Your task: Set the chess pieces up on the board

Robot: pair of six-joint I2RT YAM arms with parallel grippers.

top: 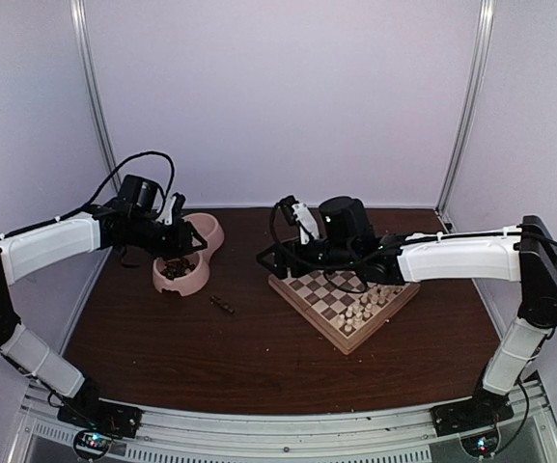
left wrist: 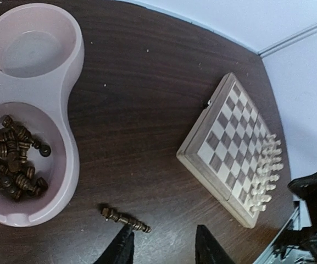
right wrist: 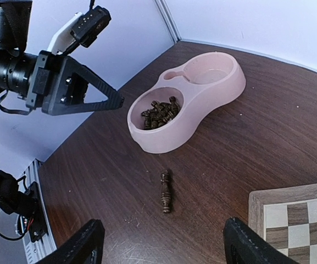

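Observation:
A brown chess piece [top: 222,304] shows against the dark table in front of the pink bowl, on its side, clear of both grippers. The left wrist view has this piece [left wrist: 126,219] just beyond my left gripper, whose fingers stand apart with nothing between. More brown pieces [left wrist: 15,159] lie heaped in the near cup of the pink double bowl [top: 203,280]. My right gripper, also open and empty, hangs by the left corner of the chessboard [top: 346,341]. White pieces [left wrist: 266,170] stand along the board's right side; its other visible squares are bare.
The bowl's far cup [left wrist: 34,52] is empty. Bare table [top: 210,362] stretches across the front and between bowl and board. My right arm [top: 355,236] covers the board's back part in the top view.

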